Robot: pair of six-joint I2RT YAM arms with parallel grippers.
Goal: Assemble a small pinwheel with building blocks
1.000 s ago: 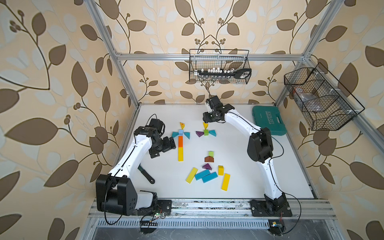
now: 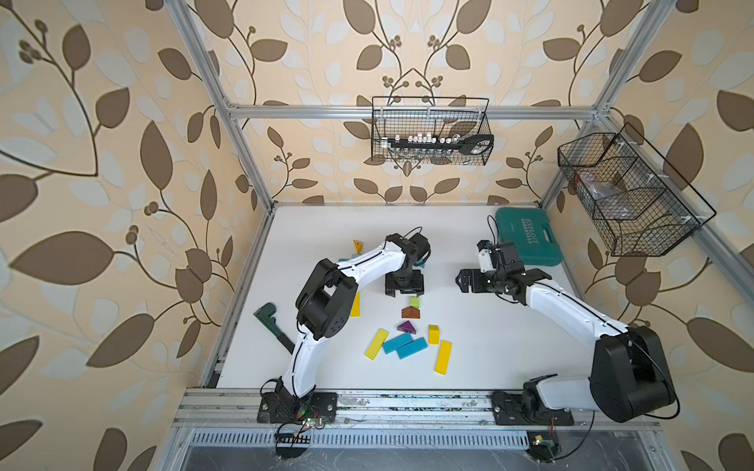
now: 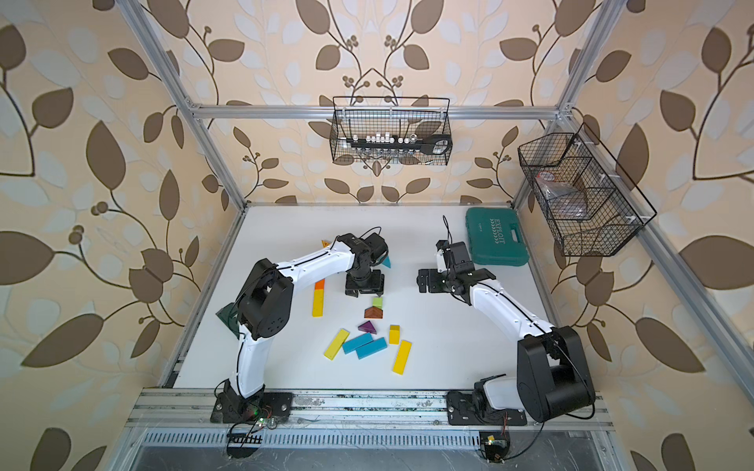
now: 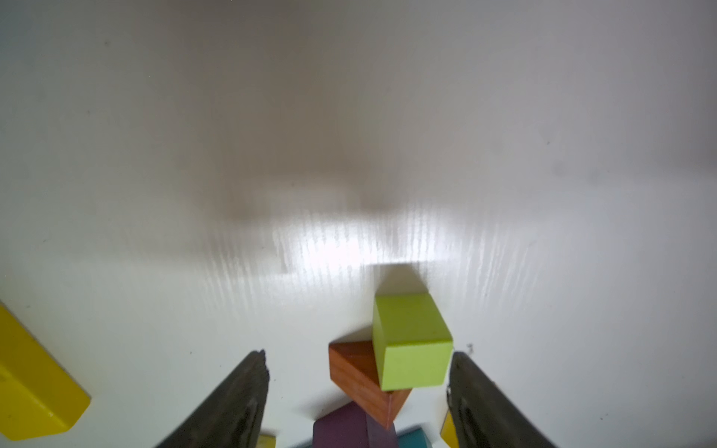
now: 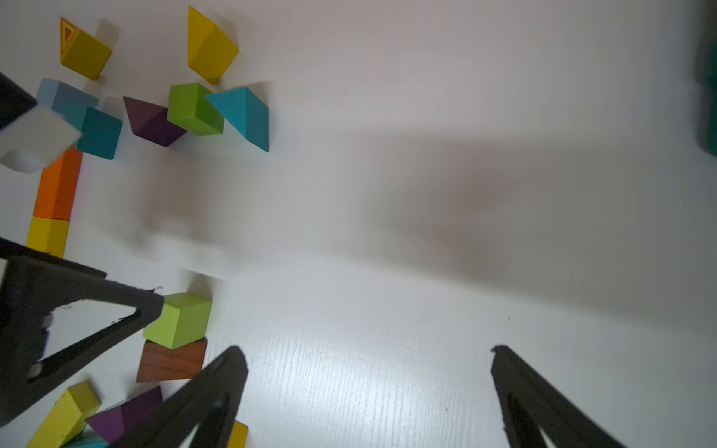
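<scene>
A light-green cube sits against a brown wedge on the table. My left gripper hangs over this pair, part open, nothing held; the cube shows between its fingers, nearer the right one. Farther back, a second green cube has a yellow wedge behind it, a purple wedge left and a teal wedge right. The left arm partly covers a finished-looking pinwheel with an orange block and yellow block as its stem. My right gripper stands open and empty over bare table.
In front lie a purple wedge, two blue blocks, a yellow cube and long yellow blocks. A green case occupies the back right corner. The table's right side is mostly clear. Both grippers are close together mid-table.
The left gripper has travelled from the left pinwheel to the cube and brown wedge. My right gripper has withdrawn from the back yellow wedge, forward and rightward. Visible blocks look unmoved.
</scene>
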